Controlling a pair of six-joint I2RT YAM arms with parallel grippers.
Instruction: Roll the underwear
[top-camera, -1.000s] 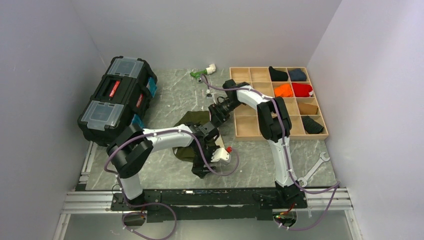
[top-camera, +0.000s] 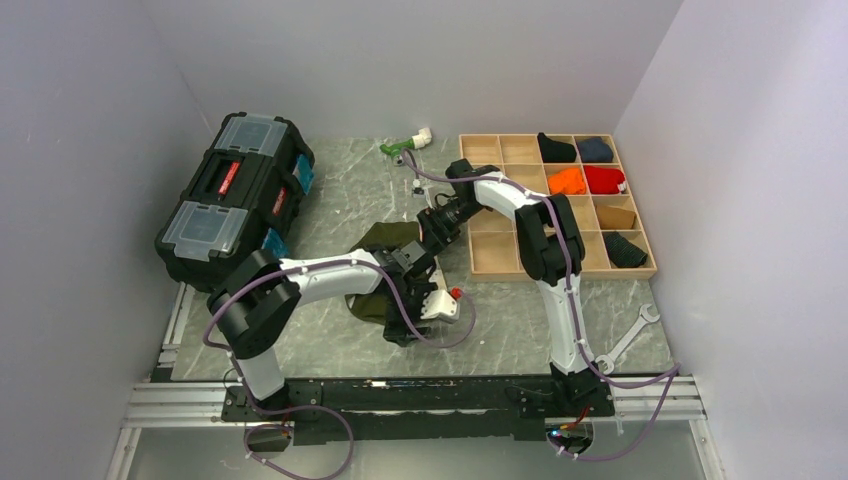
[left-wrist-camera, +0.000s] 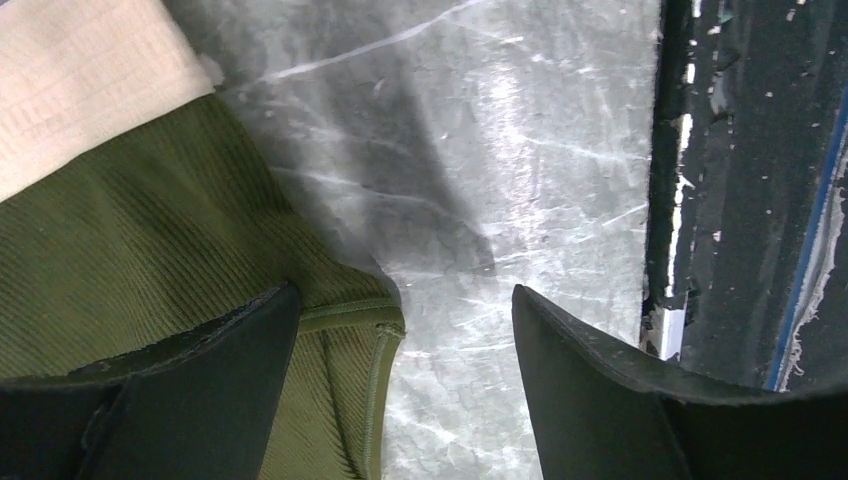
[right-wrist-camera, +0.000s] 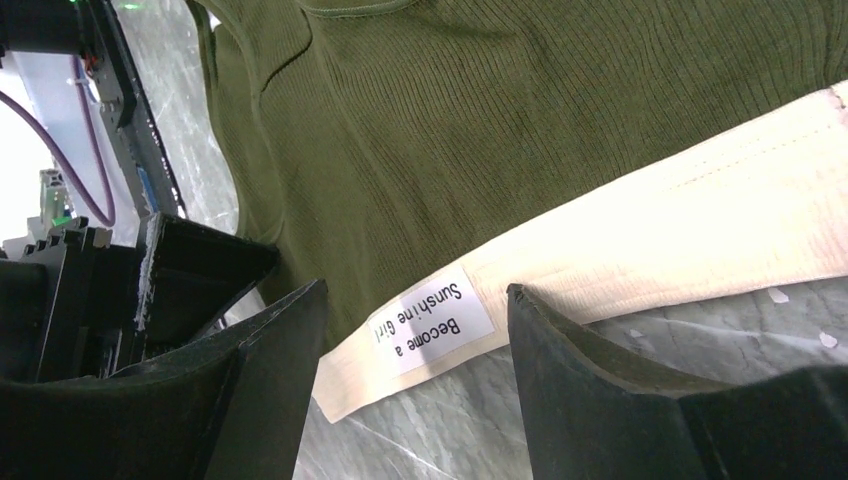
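Note:
The olive-green underwear (top-camera: 368, 305) lies spread on the grey table, partly covered by my left arm. Its pale pink waistband (right-wrist-camera: 650, 240), with a white printed label (right-wrist-camera: 430, 318), runs along the right side. My left gripper is open over the near edge of the cloth. One fingertip (left-wrist-camera: 285, 305) touches or nearly touches the fabric; the other is over bare table. A seamed corner of the underwear (left-wrist-camera: 385, 320) lies between these fingers, not pinched. At the waistband, my right gripper stands open, its fingers low over the band; contact is unclear.
A wooden divided box (top-camera: 492, 256) holding rolled cloths stands right of the underwear. On the left is a black toolbox (top-camera: 232, 190). A green-and-white object (top-camera: 408, 142) lies at the back, a wrench (top-camera: 628, 338) at the right. Bare table lies in front of the box.
My left arm has swung slightly leftward and back over the last second, and is now near the cloth's front edge. The right arm has stayed still.

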